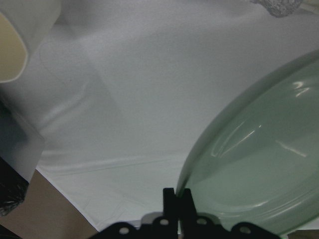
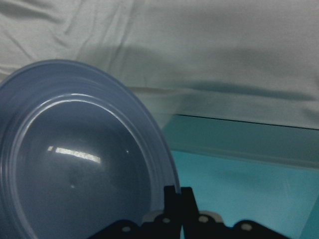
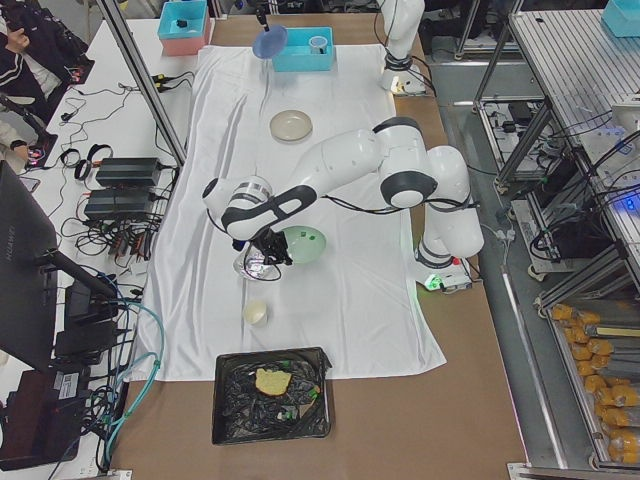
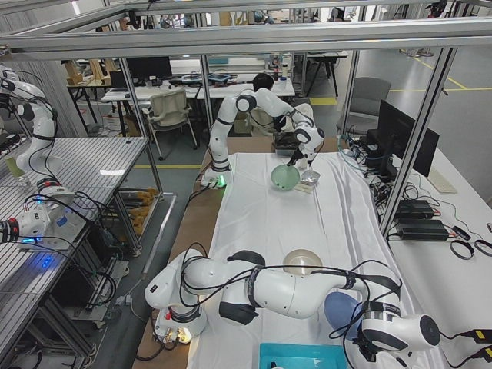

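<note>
My left gripper is shut on the rim of a green plate [image 1: 254,149], which is lifted beside a foil bowl [image 3: 250,263] and a pale cup [image 3: 255,312] on the white cloth. At the far end, my right gripper is shut on the rim of a blue plate [image 2: 75,169], raised partly over a teal bin [image 2: 234,174].
A beige plate [image 3: 291,124] lies on the middle of the cloth [image 3: 210,300]. A black lined tray [image 3: 272,430] holding a bread slice and scraps stands at the near end.
</note>
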